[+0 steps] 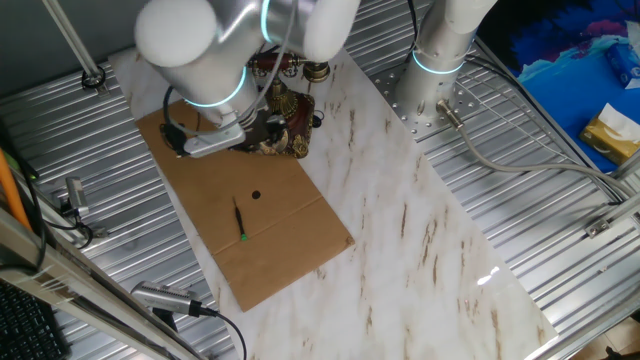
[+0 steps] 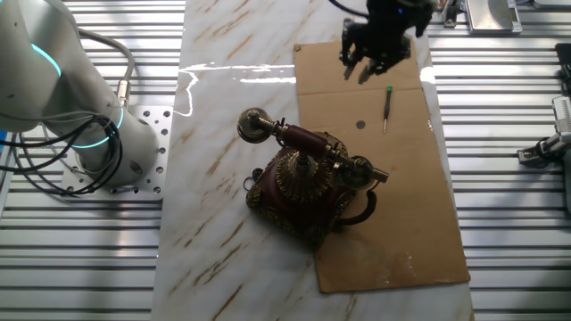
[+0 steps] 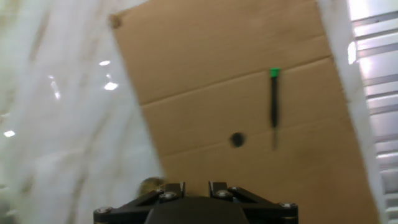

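In exterior view 2, an ornate red-and-gold telephone (image 2: pixel 294 192) stands on the table, its handset (image 2: pixel 306 140) lying across the cradle. My gripper (image 2: pixel 356 76) hangs in the air over the cardboard, with its dark fingertips apart and nothing between them. In the wrist view, the gripper shows a clear gap too. A thin screwdriver (image 3: pixel 273 102) with a green end lies on the cardboard, and a small black disc (image 3: pixel 237 139) is beside it. From exterior view 1, the arm covers part of the telephone (image 1: pixel 298 135).
A flat cardboard sheet (image 1: pixel 280 250) covers part of the marble-patterned table (image 1: pixel 400 250). The marble on the arm-base side is largely bare. A small camera-like device (image 1: pixel 165 297) sits beyond the table's edge, above metal slats.
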